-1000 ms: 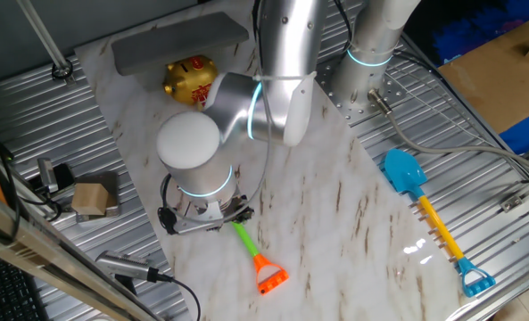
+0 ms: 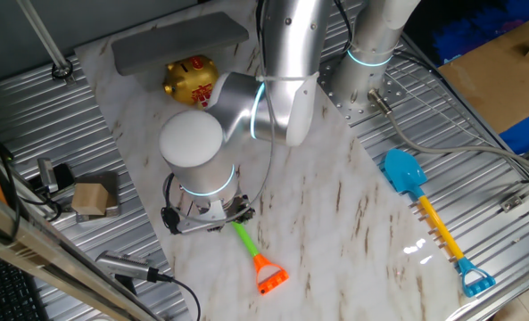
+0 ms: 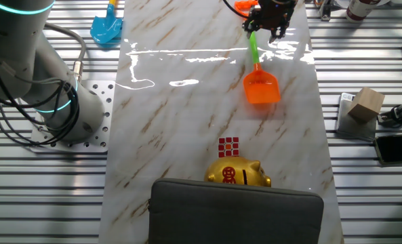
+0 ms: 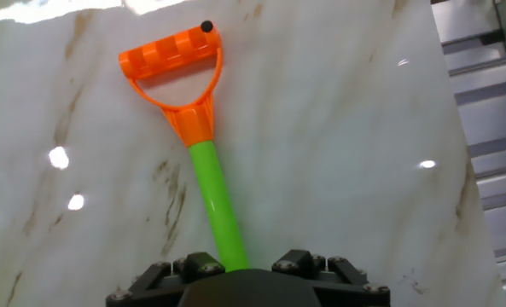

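Note:
A toy shovel lies on the marble board, with an orange blade [image 3: 262, 87], a green shaft [image 4: 215, 200] and an orange handle [image 4: 171, 53]. Over the shaft hovers my gripper; its two fingers stand apart, the green shaft showing between them, closer to the left finger [image 4: 203, 263]. The wrist view hides the blade beneath the gripper body. In exterior view 2 the gripper [image 3: 267, 30] appears beside the upper shaft, between handle and blade. Whether the fingers touch the shaft does not show.
A blue and yellow shovel [image 2: 435, 223] lies at the board's right edge. The gold piggy bank [image 3: 238, 172], a red-faced cube [image 3: 228, 146] and a grey case [image 3: 234, 210] stand together at the other end. A wooden block [image 3: 366, 104] sits off the board.
The arm's wrist has shifted very slightly to the right and down in exterior view 1. The shovel has not visibly moved.

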